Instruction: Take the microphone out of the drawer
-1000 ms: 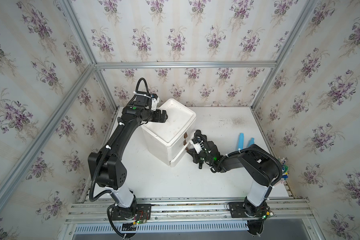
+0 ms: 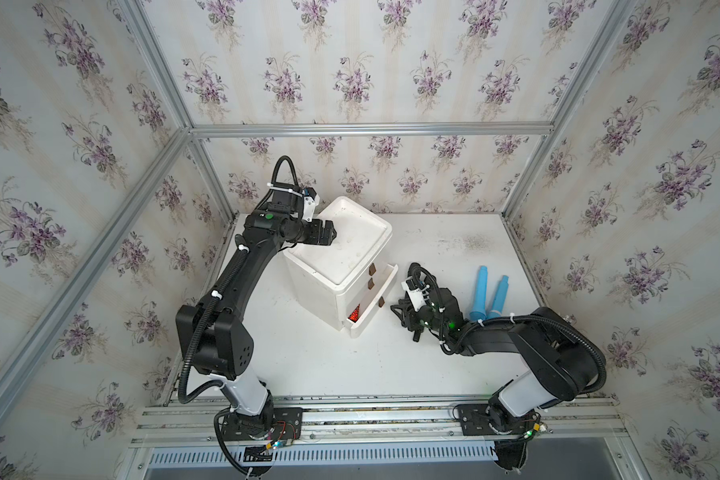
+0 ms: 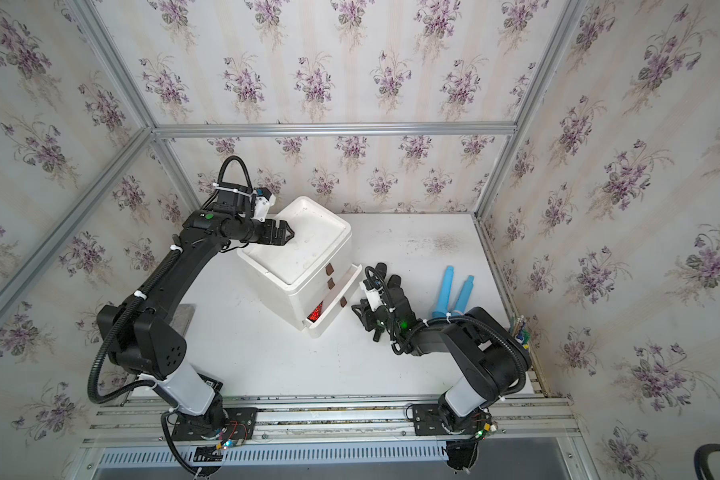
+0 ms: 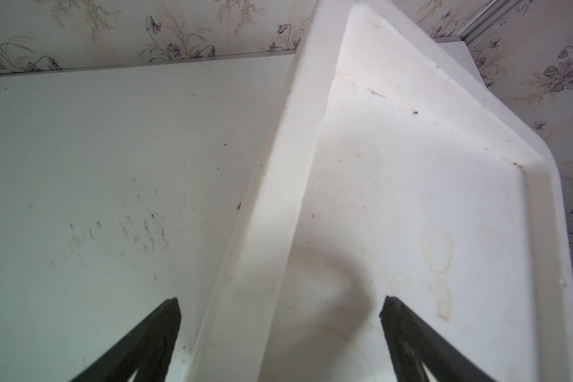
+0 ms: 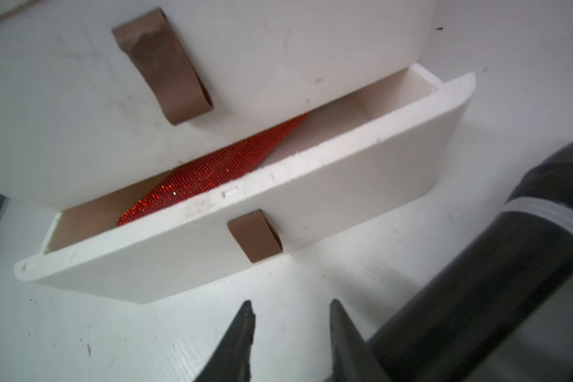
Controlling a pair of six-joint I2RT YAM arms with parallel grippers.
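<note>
The bottom drawer of the white cabinet is pulled out, showing a brown leather tab and, inside, a red sequined item, partly hidden by the upper drawer front. My right gripper is open in front of the drawer, apart from it, nothing between its fingers. A black cylindrical thing with a pale ring lies beside it on the table; whether it is a microphone I cannot tell. My left gripper stands open over the rim of the cabinet's top tray.
Two blue cylinders stand or lie at the right of the table. The table is bare at the back right and along the front left.
My right gripper has drawn back to the right, away from the cabinet, and the bottom drawer stands further out, showing more red. The left arm is still.
</note>
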